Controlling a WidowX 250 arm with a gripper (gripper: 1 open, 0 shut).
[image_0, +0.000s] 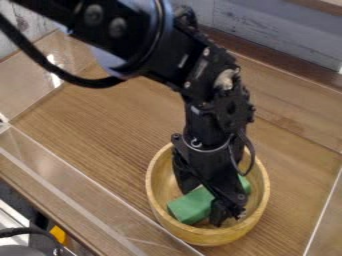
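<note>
My black gripper (214, 195) reaches down from the top of the view into a pale yellow round bowl (160, 180) on the wooden table. Its open fingers are low inside the bowl, over a green object (190, 208) lying there. The fingers partly cover the green object, and I cannot tell whether they touch it.
The wooden table (94, 130) is clear to the left and right of the bowl. A white wall runs along the back. A clear edge strip runs along the lower left, with a small yellow object (56, 234) beyond it.
</note>
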